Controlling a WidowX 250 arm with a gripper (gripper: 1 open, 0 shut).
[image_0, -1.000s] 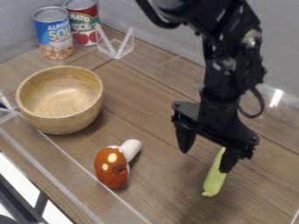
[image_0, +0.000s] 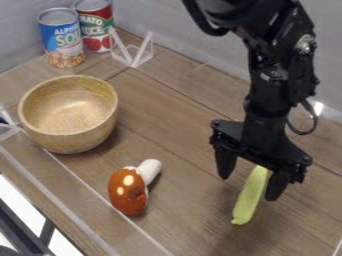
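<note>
A black robot gripper (image_0: 250, 167) stands open on the right, low over the wooden table, its fingers on either side of the upper part of a pale green elongated object (image_0: 247, 204) lying on the wood. Whether the fingers touch it cannot be told. Left of the gripper, a red-orange toy mushroom (image_0: 128, 192) with light spots and a white stem lies on its side.
A tan bowl (image_0: 70, 110) sits at the left. Two cans, an alphabet soup can (image_0: 63, 38) and a red can (image_0: 98, 30), stand at the back left. A grey wall runs along the back. The table's middle is clear.
The gripper has shifted slightly right and is now over the upper end of the green object. The objects on the table look unmoved.
</note>
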